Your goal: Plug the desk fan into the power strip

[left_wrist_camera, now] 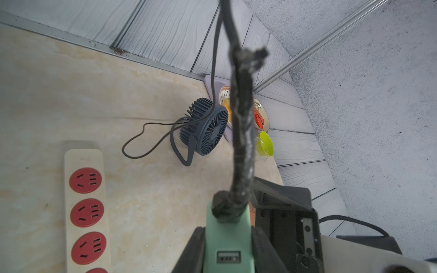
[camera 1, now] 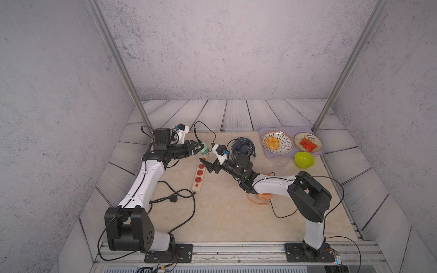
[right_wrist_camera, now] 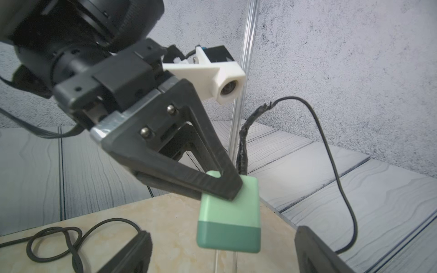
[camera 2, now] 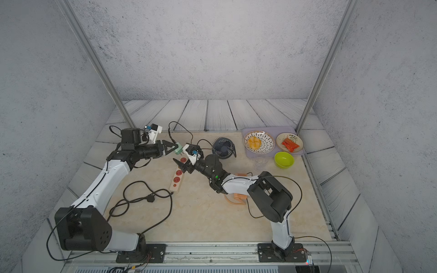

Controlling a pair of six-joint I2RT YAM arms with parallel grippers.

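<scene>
My left gripper [camera 1: 200, 146] is shut on the pale green plug [right_wrist_camera: 230, 209], which hangs in the air with its black cord [left_wrist_camera: 243, 113] rising from it. Below, the white power strip [left_wrist_camera: 86, 159] with red sockets lies on the table, close to the plug in the top views. The dark desk fan [left_wrist_camera: 202, 129] stands farther back to the right, its thin cord looped nearby. My right gripper faces the plug with its fingers apart and nothing between them; in the top left view its fingers [camera 1: 207, 166] reach over the strip's upper part.
The strip's black cable [camera 1: 193, 207] lies coiled at the front left. A lilac tray [camera 1: 291, 132] with two plates of food is at the back right, beside a green bowl [camera 1: 304, 159]. An orange object [camera 1: 261, 198] sits under the right arm.
</scene>
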